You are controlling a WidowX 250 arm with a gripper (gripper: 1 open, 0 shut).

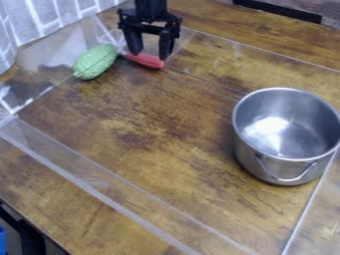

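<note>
My black gripper (149, 36) is at the top centre, its fingers hanging just over a red elongated object (143, 60); whether they touch it, and how wide they stand, is hard to tell. A green, ribbed oval object (94, 62) lies to the left of the red one on the wooden table (133, 139).
A large steel pot (284, 136) stands at the right. A white cloth (34, 25) is at the top left. Clear strips edge the work surface. The middle and lower left of the table are bare.
</note>
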